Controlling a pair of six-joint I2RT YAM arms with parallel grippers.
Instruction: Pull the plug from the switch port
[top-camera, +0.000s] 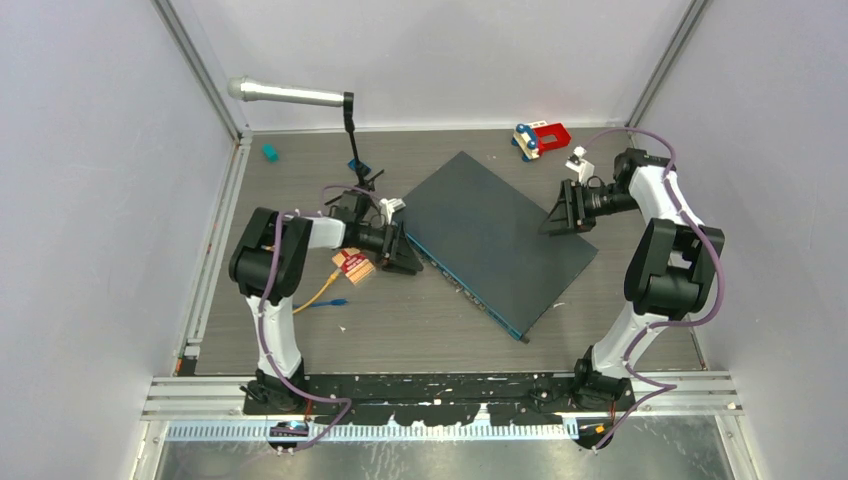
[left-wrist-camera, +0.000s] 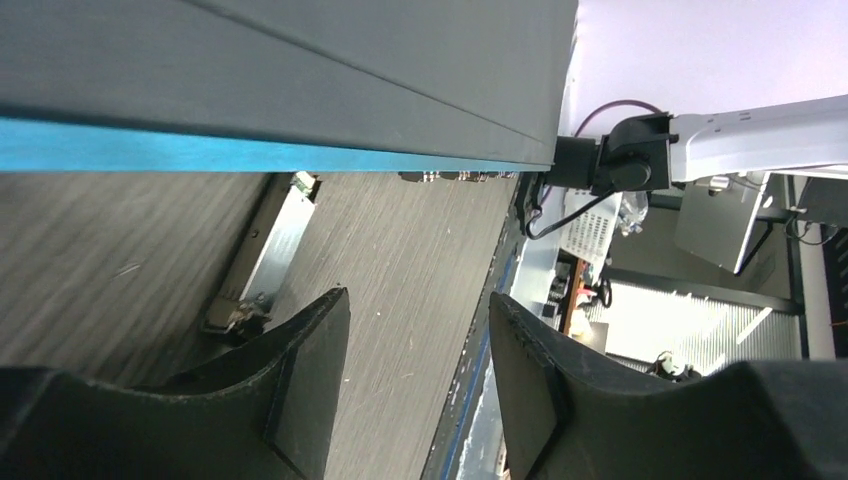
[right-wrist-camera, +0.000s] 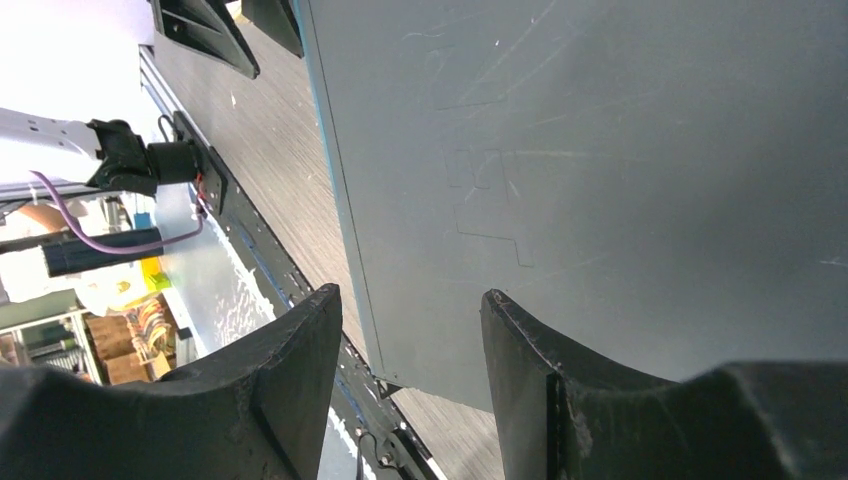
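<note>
A dark grey switch (top-camera: 490, 240) lies angled in mid-table, with a blue front strip (left-wrist-camera: 200, 148) along its left-facing port side. My left gripper (top-camera: 405, 258) is open at that edge near the switch's upper-left end; in its wrist view a metal piece (left-wrist-camera: 265, 250) and a few ports show beneath the strip, with nothing between the fingers. No plug can be made out in a port. My right gripper (top-camera: 563, 215) is open over the switch's right part, fingers empty above the bare top (right-wrist-camera: 590, 170).
A yellow cable (top-camera: 320, 292), blue cable (top-camera: 330, 302) and orange card (top-camera: 353, 264) lie left of the switch. A microphone on a stand (top-camera: 295, 95) is at back left, a toy truck (top-camera: 540, 138) at back right. The front middle table is clear.
</note>
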